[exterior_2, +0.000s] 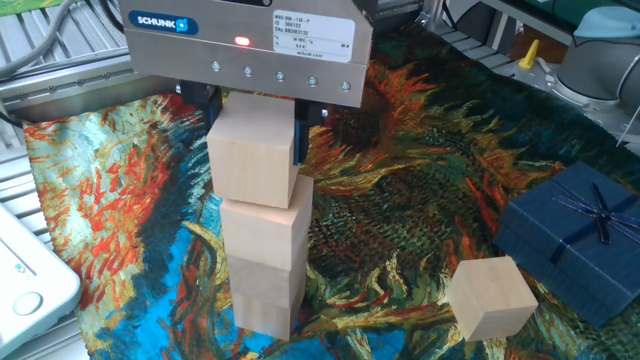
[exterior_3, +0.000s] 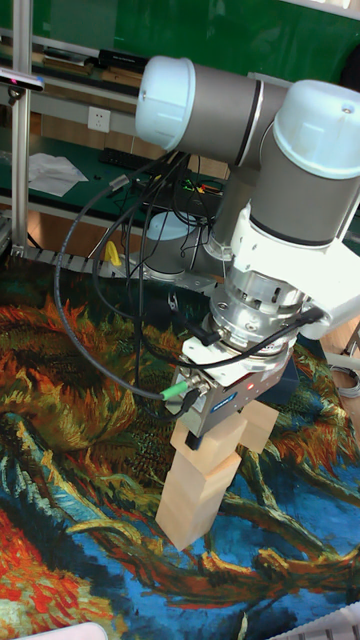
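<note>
A pale wooden block is between the fingers of my gripper, which is shut on it; the right finger shows dark along the block's side. Directly beneath stands a column of similar wooden blocks, one on another. The held block sits over the column's top, slightly toward the left in exterior view 2. Whether the two touch cannot be told. In exterior view 3 the held block also overlaps the top of the column.
A loose wooden block lies on the painted cloth to the right. Beyond it is a dark blue gift box with a ribbon. A white device stands at the left edge. Cloth between column and loose block is clear.
</note>
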